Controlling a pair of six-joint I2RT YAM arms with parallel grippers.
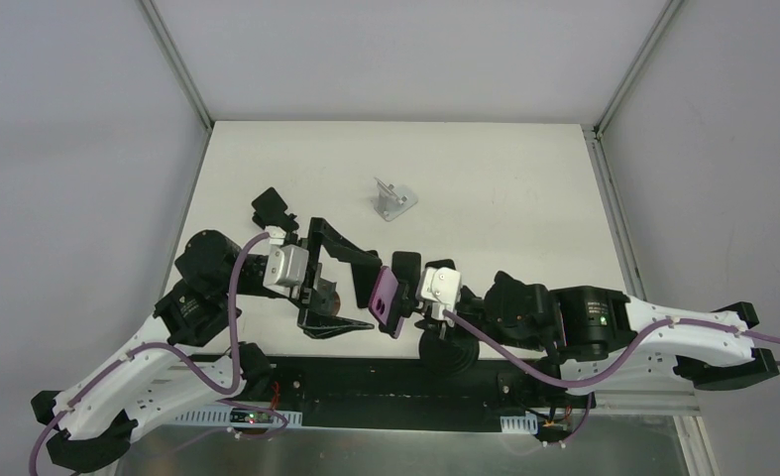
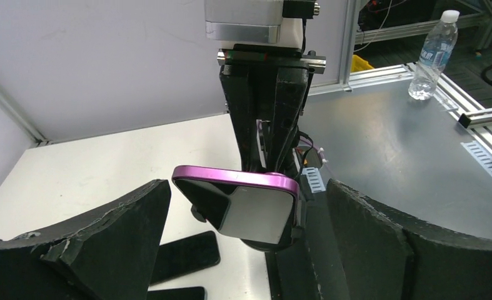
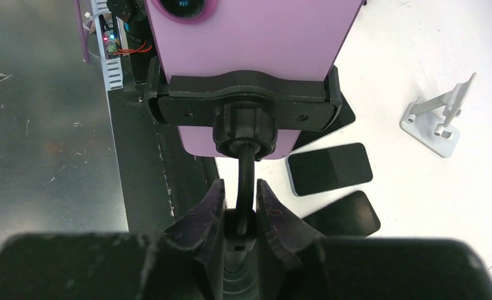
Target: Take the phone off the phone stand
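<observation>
A purple phone [image 1: 384,296] sits in the clamp of a black phone stand [image 3: 246,103], raised above the table. My right gripper has its fingers closed about the stand's thin stem, just below the clamp. Facing the phone in the top view, my left gripper [image 1: 375,293] is spread wide. In the left wrist view the phone's glossy screen and pink edge [image 2: 237,177] appear between the left fingers, with visible gaps on both sides. The round base of the stand [image 1: 449,352] hangs under the right gripper near the table's front edge.
Dark phones [image 3: 331,169] lie flat on the white table below the raised stand. A small grey stand [image 1: 393,201] is farther back, and a black stand [image 1: 270,206] is at the left. The back right of the table is clear.
</observation>
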